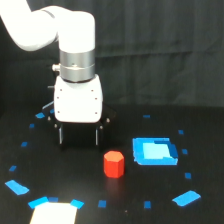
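My gripper [80,138] hangs in the left half of the camera view under its white housing. Its two dark fingers stand well apart, with nothing visible between them. To its right and nearer the camera, a red block [114,164] with a many-sided outline rests on the black table, apart from the fingers. Further right lies a shallow blue tray [135,153] with a pale patch and a lighter blue area inside. The fingertips are dark against the table, so their exact height is hard to judge.
Blue tape pieces [17,187] are scattered over the table, with another strip [186,198] at the right. A cream-coloured object [53,214] is cut off by the bottom edge. Bare table lies between the red block and the tray.
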